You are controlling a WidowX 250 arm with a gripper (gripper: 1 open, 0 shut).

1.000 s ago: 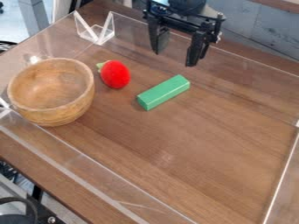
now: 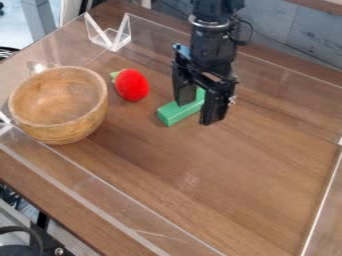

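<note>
The black gripper (image 2: 199, 98) hangs open over a green block (image 2: 178, 113) near the middle of the table, its fingers down on either side of the block's upper part and partly hiding it. A red object (image 2: 130, 86) with a green end lies left of the block. A wooden bowl (image 2: 58, 117) is at the left.
The wooden tabletop (image 2: 214, 190) is clear at the front and right. A clear plastic holder (image 2: 110, 32) stands at the back left. A wall closes off the back, and transparent rims run along the table's sides.
The gripper has come down and toward the viewer from the back of the table and is now over the green block. The block, red object and bowl look unmoved.
</note>
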